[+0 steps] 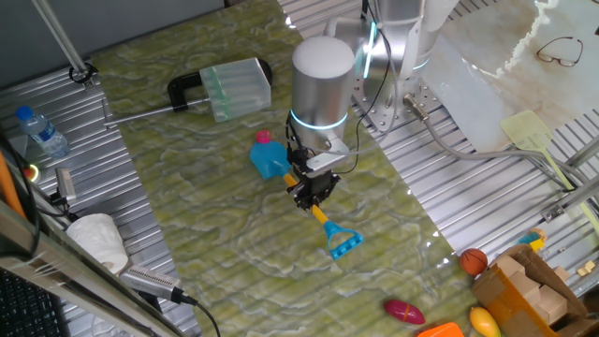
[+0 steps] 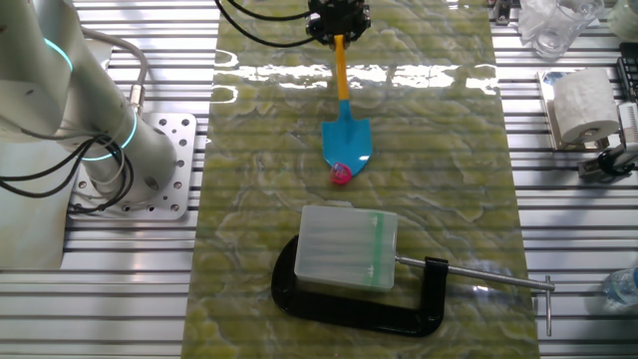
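Observation:
A toy shovel [image 1: 271, 160] with a blue blade, yellow shaft and blue handle lies diagonally across the middle of exterior view 1. My gripper [image 1: 312, 194] is around its yellow shaft and looks shut on it, though the fingers are largely hidden from above. In exterior view 2 the gripper [image 2: 340, 38] is at the top edge, with the shovel blade [image 2: 346, 138] pointing toward the clamp. A small pink object [image 2: 341, 174] is at the blade's tip; whether it rests on the blade or against it, I cannot tell.
A black C-clamp [image 2: 359, 314] and a translucent box [image 2: 344, 247] stand beyond the blade. Near the other end are a purple-red oval object [image 1: 403, 311], a small basketball [image 1: 473, 261] and a cardboard box [image 1: 524, 295]. Bare green mat [image 1: 225, 243] lies left of the shovel.

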